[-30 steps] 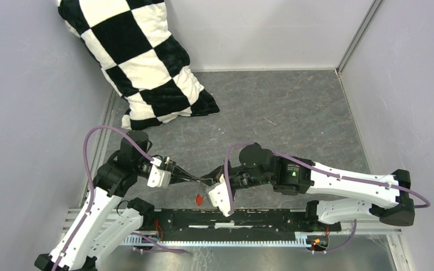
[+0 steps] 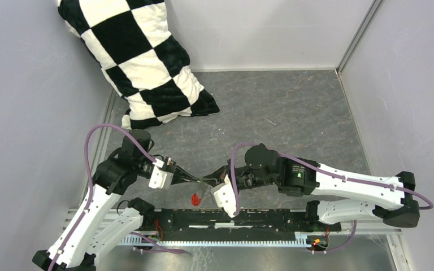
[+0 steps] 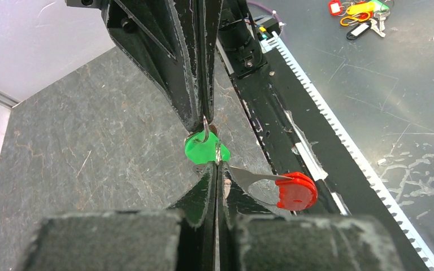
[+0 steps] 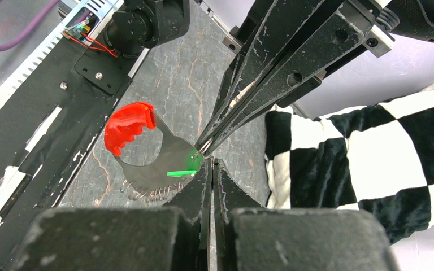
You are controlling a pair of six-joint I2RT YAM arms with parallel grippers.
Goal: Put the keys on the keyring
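Note:
My left gripper is shut, with a thin bit of metal wire standing at its fingertips. Tip to tip with it, my right gripper is shut too; in the left wrist view a small metal wire loop (image 3: 205,131) sits at its fingertips. Just below hang a green tag (image 3: 200,148) and a flat metal piece (image 4: 172,151) with a red cover (image 4: 129,127), clear of the floor. From above, only the red cover (image 2: 195,199) shows clearly. Whether the wires are linked cannot be made out.
More keys and coloured tags (image 3: 367,17) lie on the grey surface beyond the black rail (image 2: 226,219). A checkered cushion (image 2: 141,62) leans at the back left. The floor (image 2: 277,113) behind the arms is clear.
My right arm has shifted slightly right and forward. The left one moved a little right. The red cover has swung slightly left.

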